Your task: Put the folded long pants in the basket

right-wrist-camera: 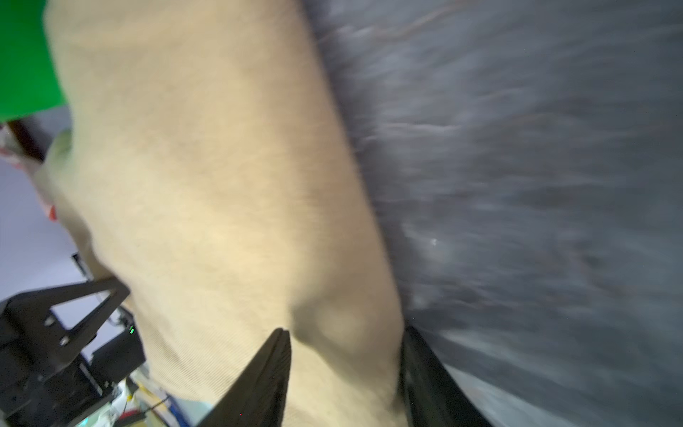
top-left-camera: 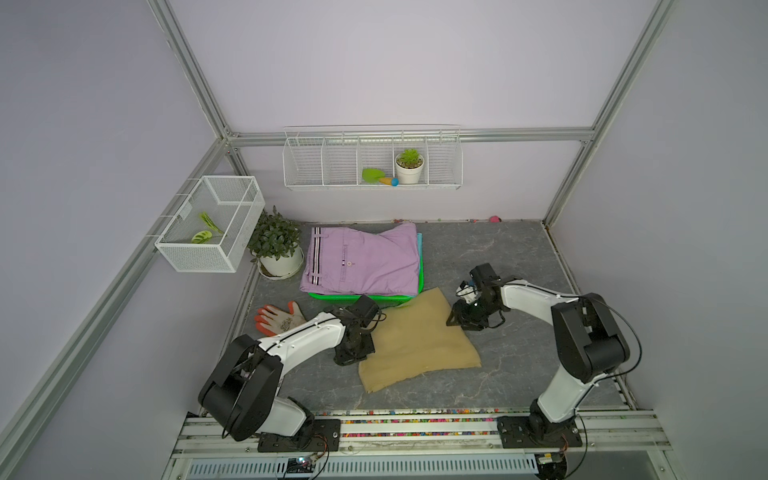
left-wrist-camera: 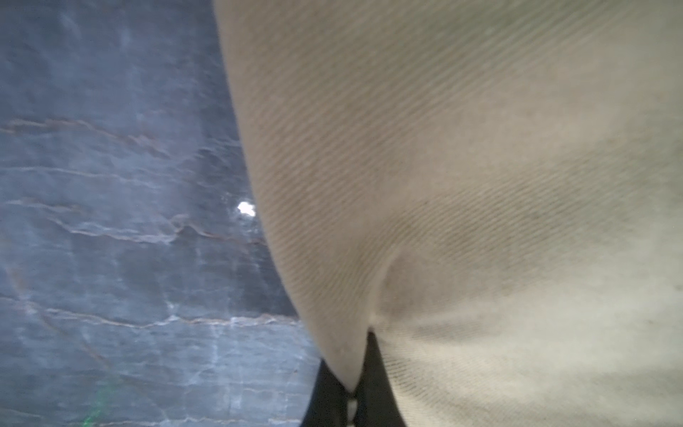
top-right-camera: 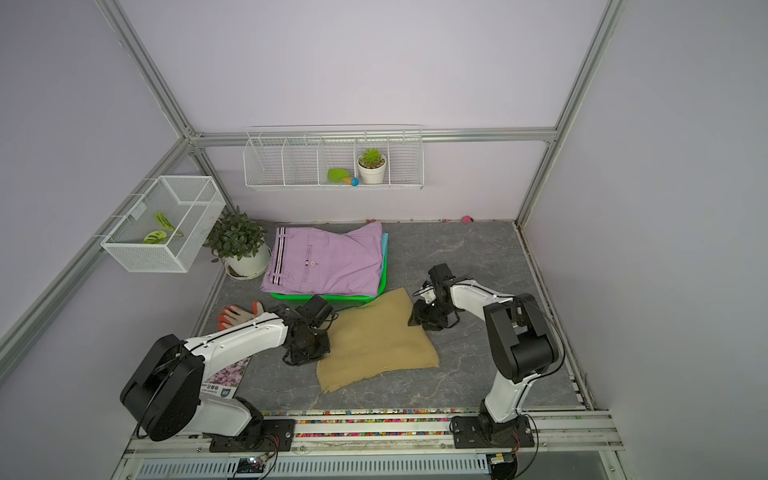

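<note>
The folded tan pants [top-left-camera: 420, 340] lie flat on the grey table in front of the basket. The green basket [top-left-camera: 320, 297] is at the back, with folded purple pants [top-left-camera: 368, 260] spread over its top. In the left wrist view my left gripper is shut on the left edge of the tan pants, the cloth bunched up at its fingertips. At their right edge, my right gripper is part open. Its fingers stand apart, one over the tan cloth and the other just beyond the edge; cloth shows between them.
A glove [top-left-camera: 280, 318] lies behind the left arm, and a potted plant [top-left-camera: 276, 244] stands left of the basket. A wire shelf [top-left-camera: 372, 164] hangs on the back wall. Bare table [top-left-camera: 496, 248] shows at the back right.
</note>
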